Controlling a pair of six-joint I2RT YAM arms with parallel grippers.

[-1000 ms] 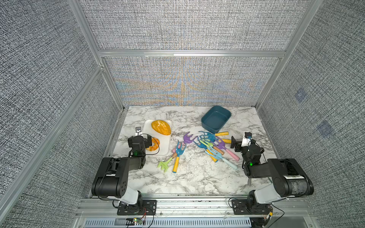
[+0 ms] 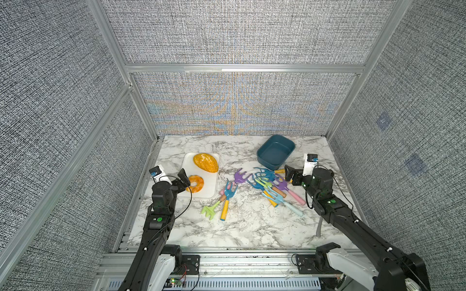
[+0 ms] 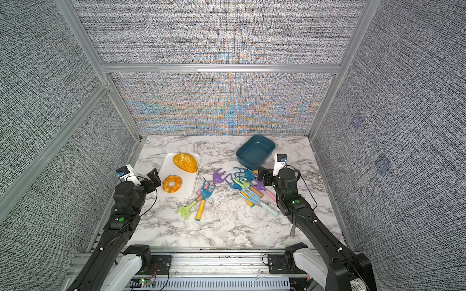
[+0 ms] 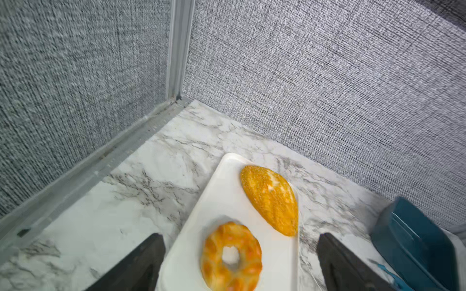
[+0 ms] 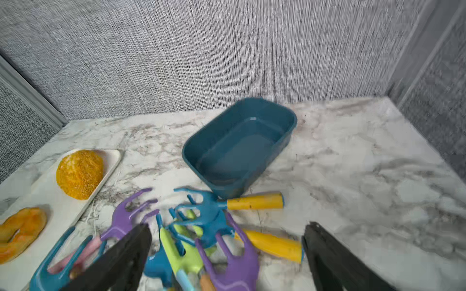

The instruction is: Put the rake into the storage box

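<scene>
Several toy rakes with coloured handles lie in an overlapping heap right of the table's middle, among them a purple rake [image 5: 235,264], a blue rake [image 5: 206,215] with a yellow handle, and a lime rake [image 5: 182,254]. Apart to the left are a blue rake [image 2: 230,188] and a green rake [image 2: 209,210], their shafts close together. Behind the heap stands the dark teal storage box [image 5: 237,145], its visible floor bare. My right gripper is open above the heap's right side, holding nothing. My left gripper hangs open over the white tray's left side, empty too.
On the white tray [image 2: 211,186] at the left sit an oval bread [image 2: 205,162] and a ring-shaped bread [image 4: 231,257]. A thin grey item [image 2: 319,226] lies beneath the right arm. The front middle of the table and the area right of the box are bare.
Both arms have stretched forward and their grippers have turned inward. The right gripper now covers part of the yellow handles in the top left view. The rakes, box and tray have not moved.
</scene>
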